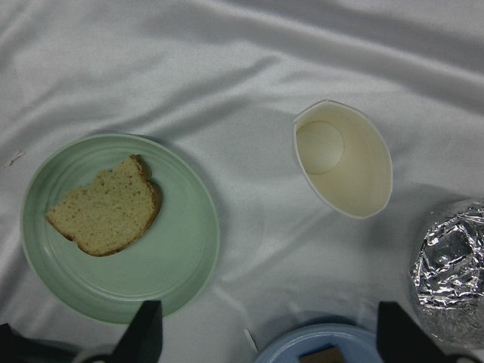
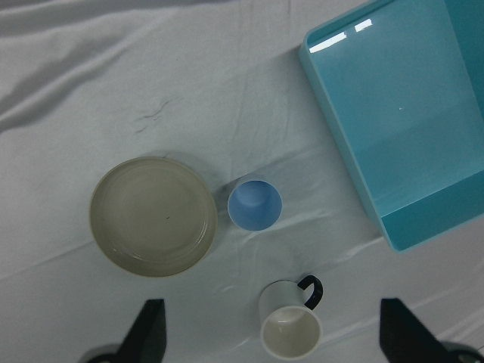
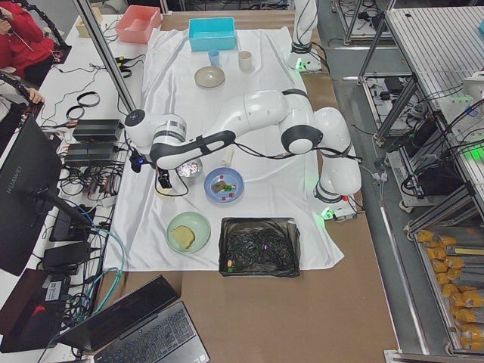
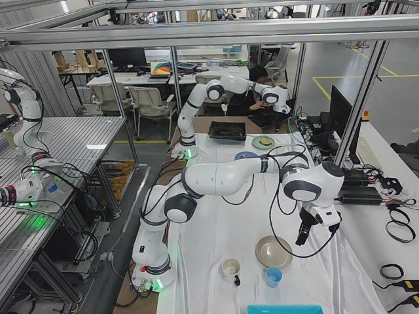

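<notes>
My left gripper point(image 3: 162, 175) hangs over a cream paper cup point(image 1: 344, 170), whose rim is bent, beside a foil container point(image 1: 448, 265). In the left wrist view its fingertips stand far apart at the bottom, nothing between them but cloth and plates below. A slice of bread point(image 1: 106, 204) lies on a green plate point(image 1: 181, 257); a blue plate point(image 3: 234, 189) holds food pieces. My right gripper point(image 4: 302, 232) is above the far end, fingertips apart, over a taupe plate point(image 2: 151, 215), blue cup point(image 2: 255, 204) and white mug point(image 2: 290, 325).
A black bag-lined bin point(image 3: 259, 246) stands right of the green plate. A turquoise tray point(image 2: 401, 106) is at the table's far end. A laptop point(image 3: 151, 333) is on the brown board below. The middle of the white cloth is fairly clear.
</notes>
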